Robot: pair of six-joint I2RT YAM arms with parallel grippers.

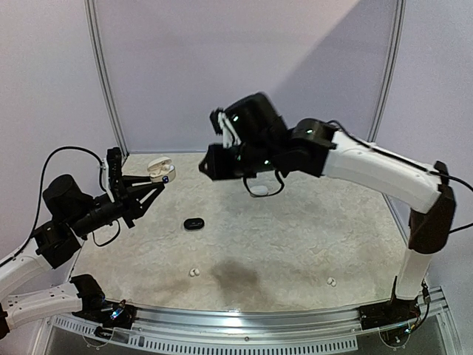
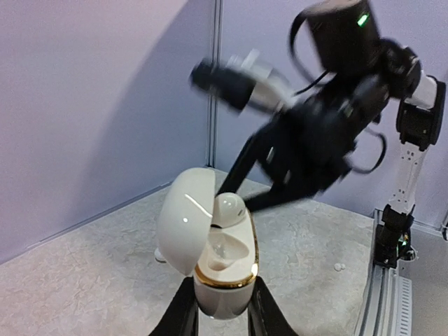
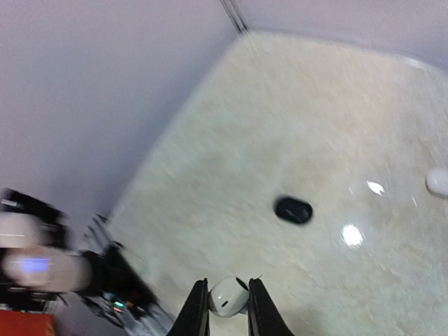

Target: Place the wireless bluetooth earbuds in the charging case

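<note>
My left gripper is shut on the open white charging case, lid raised, one earbud seated and the nearer slot empty; the case shows at left in the top view. My right gripper is shut on a white earbud. In the top view that arm is raised right of the case, blurred, its fingertips pointing left and hard to make out.
A black case, a white case and two small earbud pairs lie on the marble board. Walls enclose the back and sides.
</note>
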